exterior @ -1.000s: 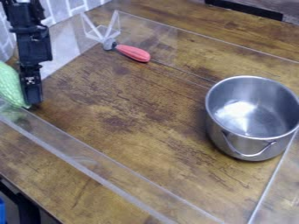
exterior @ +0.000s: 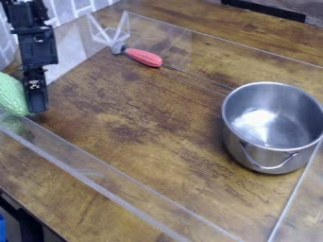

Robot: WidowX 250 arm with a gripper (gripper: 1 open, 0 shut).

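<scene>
My black gripper [exterior: 32,95] hangs low at the left edge, beside a light green textured object [exterior: 10,95] that is partly cut off by the frame. Whether the fingers are closed on that object cannot be made out. On the right stands an empty steel pot [exterior: 273,127]. A tool with a pink handle [exterior: 144,57] and a metal head lies at the back left of the board.
The wooden surface [exterior: 139,142] is clear in the middle and front. Transparent plastic borders [exterior: 113,184] run along its sides. A dark strip [exterior: 265,9] lies at the back right.
My gripper and the green object have shifted very slightly; the pot and pink-handled tool have stayed in place.
</scene>
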